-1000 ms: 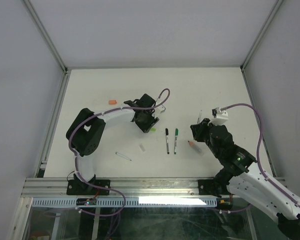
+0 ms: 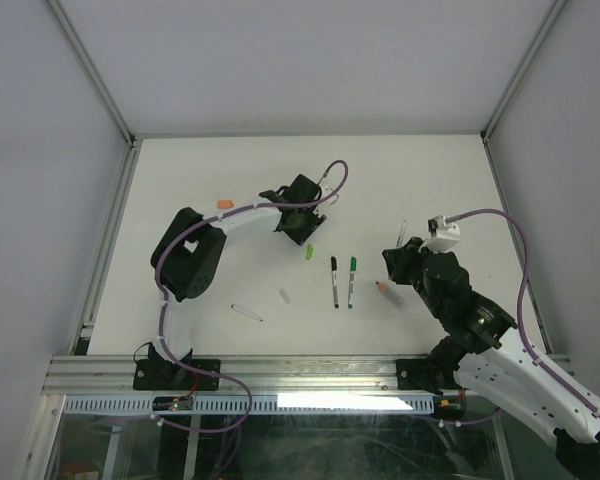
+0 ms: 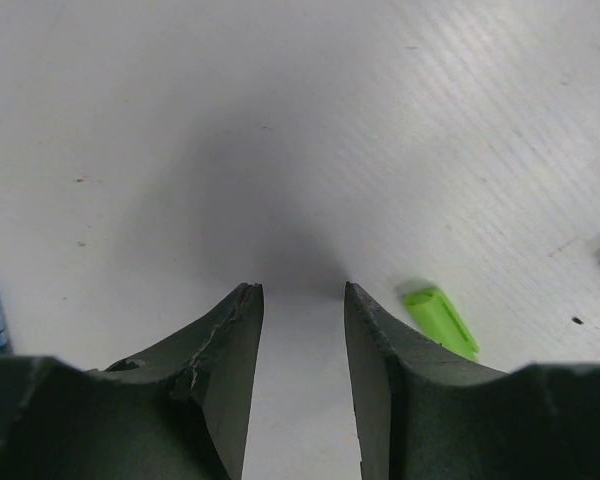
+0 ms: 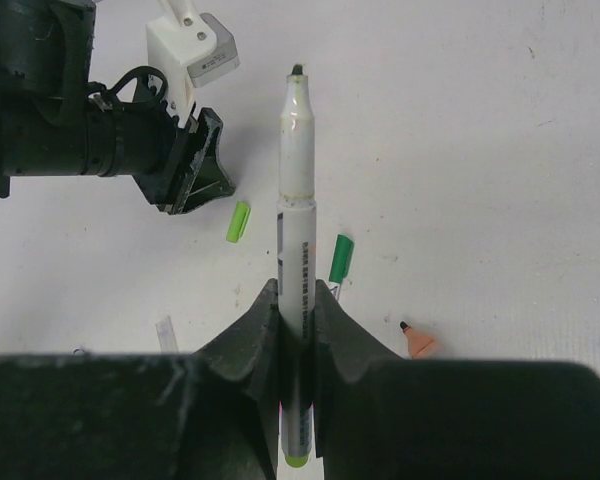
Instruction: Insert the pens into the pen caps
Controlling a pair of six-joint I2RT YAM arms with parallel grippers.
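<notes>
My right gripper is shut on a white pen (image 4: pixel 297 180), which stands roughly upright with its dark tip at the top and a bit of green at its lower end. A small bright green cap (image 2: pixel 309 252) lies on the table just in front of my left gripper (image 2: pixel 307 238). Parted fingers (image 3: pixel 225 350) show in the left wrist view with only bare table between them; that gripper is open. There the green cap (image 3: pixel 442 322) lies right of the right-hand finger, apart from the gap. The right wrist view shows the cap (image 4: pixel 238 221) below the left gripper.
Two capped markers, black (image 2: pixel 334 282) and green (image 2: pixel 352 282), lie side by side between the arms. An orange piece with a dark tip rests near my right gripper. Clear pieces (image 2: pixel 246 312) lie at front left, an orange piece (image 2: pixel 225 204) farther back. The table's far side is clear.
My left gripper has moved away from the table's front edge and slightly right. The green cap has turned from crosswise to lengthwise and shows more fully. My right arm has hardly moved.
</notes>
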